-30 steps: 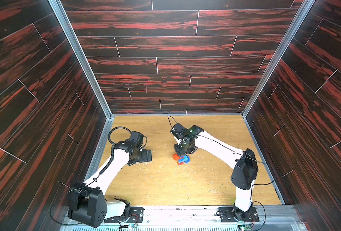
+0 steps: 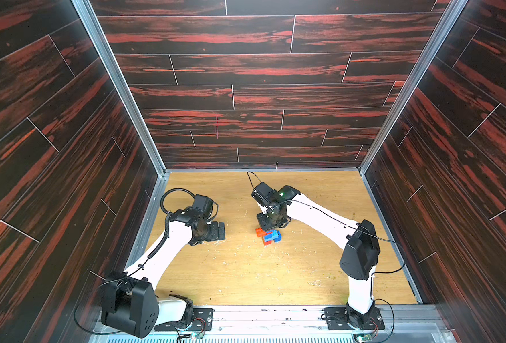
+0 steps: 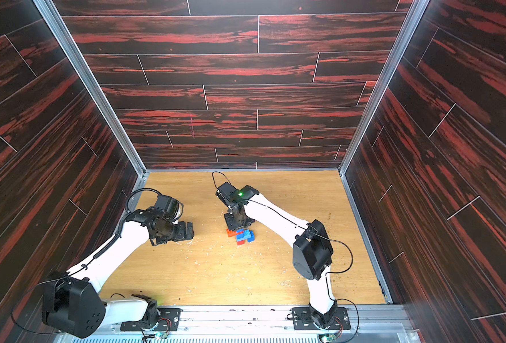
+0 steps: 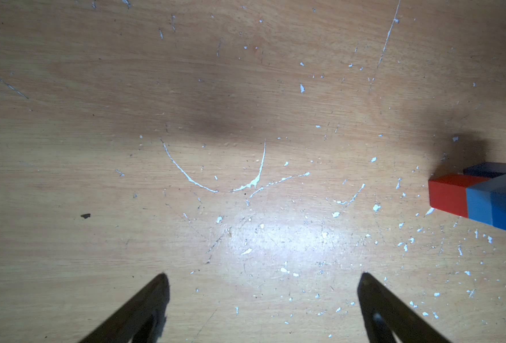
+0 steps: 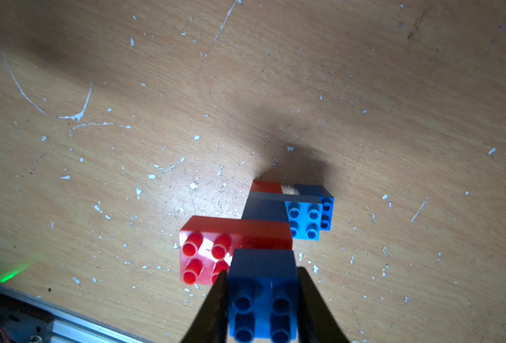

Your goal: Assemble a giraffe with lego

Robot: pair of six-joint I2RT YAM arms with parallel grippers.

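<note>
A cluster of red and blue Lego bricks [image 2: 269, 237] rests mid-table. In the right wrist view it shows a red brick [image 5: 204, 245], a light-blue brick [image 5: 304, 220] and darker blue pieces. My right gripper is shut on a blue brick [image 5: 261, 263] with four studs upward, directly over or against the cluster's near red brick; whether they touch is unclear. My left gripper is open over bare wood, left of the cluster, with nothing between its fingers. In the left wrist view the bricks [image 4: 479, 204] sit at the right edge.
The wooden tabletop [image 2: 287, 268] is scratched and otherwise clear in front of and behind the bricks. Dark panelled walls [image 2: 264, 97] and metal edges enclose it. The two arms stand apart, left and right.
My right arm has shifted very slightly left over the bricks. The left arm and the visible bricks on the table look unchanged.
</note>
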